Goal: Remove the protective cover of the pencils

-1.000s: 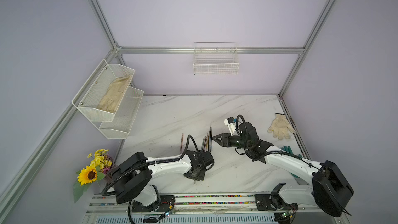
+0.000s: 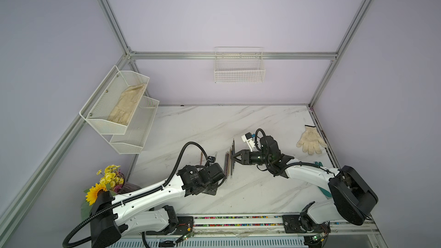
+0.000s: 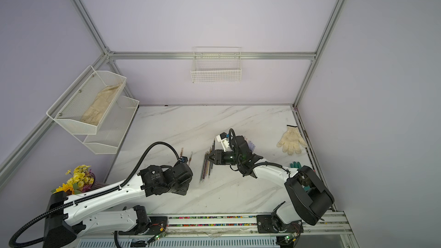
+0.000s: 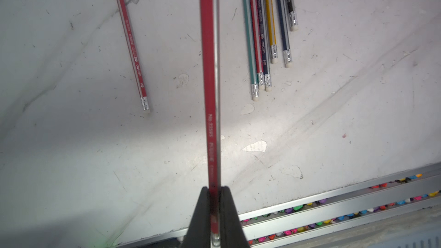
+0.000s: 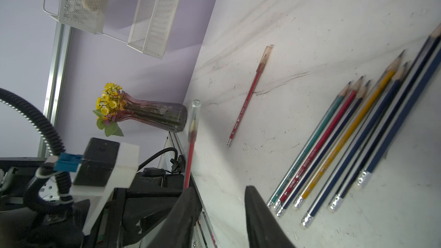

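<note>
My left gripper is shut on a red pencil, which points up in the right wrist view with a clear cover (image 5: 195,110) over its tip. Another red pencil (image 5: 248,96) with a clear cover (image 5: 266,55) lies on the table. A row of pencils (image 5: 340,147) lies to the right, several showing bare sharpened tips. My right gripper stands open with nothing between its fingers, above the table, aimed toward the held pencil.
White mesh baskets (image 2: 114,128) hang on the left wall above a flower vase (image 5: 156,114). A cream glove (image 2: 311,140) and a green glove (image 3: 295,165) lie at the right. The back of the table (image 2: 193,119) is clear.
My left arm has risen and moved a little left, turning with the red pencil. My right arm has shifted slightly left.
</note>
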